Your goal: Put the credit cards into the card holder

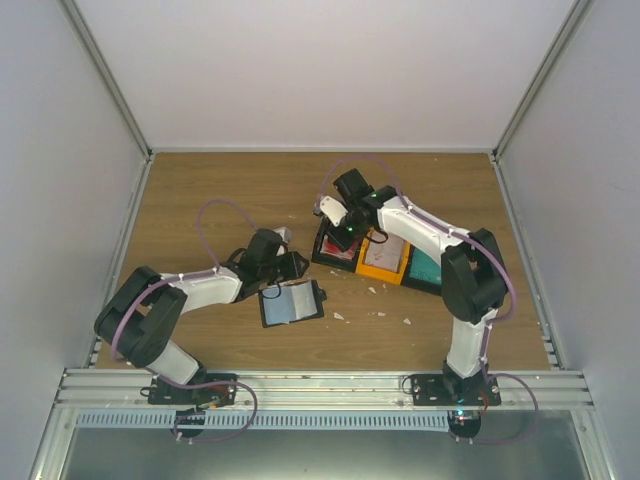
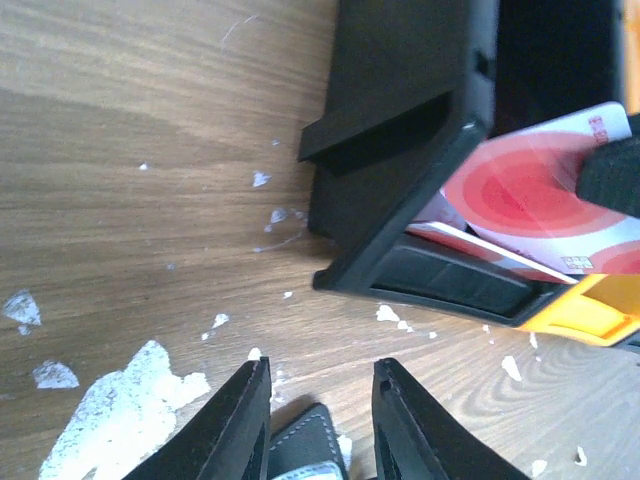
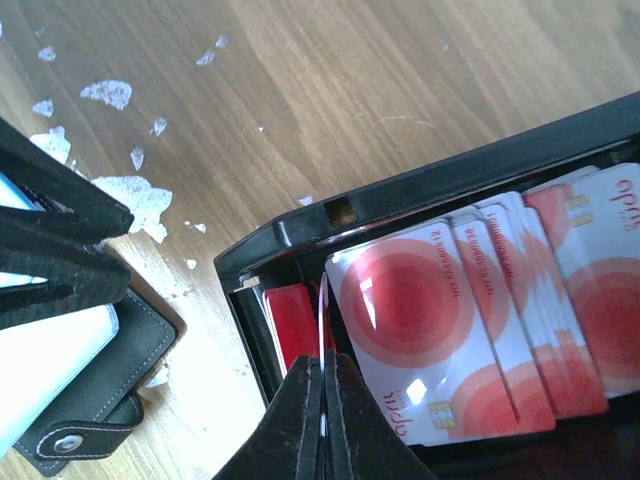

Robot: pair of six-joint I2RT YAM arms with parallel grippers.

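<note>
My right gripper is shut on a thin red and white card [image 3: 323,310], seen edge-on in the right wrist view. That card's red-ringed face [image 2: 515,190] shows in the left wrist view. It stands upright at the black box [image 2: 390,225]; whether its lower edge clears the box is unclear. More red and white cards [image 3: 405,310] lie inside, to the right of the held card. My left gripper stands open with an empty gap, near the black card holder [image 1: 292,304], which lies spread with pale pockets on the table.
An orange tray [image 1: 383,258] and a teal-lined tray [image 1: 425,268] adjoin the black box on its right. White worn patches [image 2: 130,410] mark the wooden table. The table's far left and front middle are clear.
</note>
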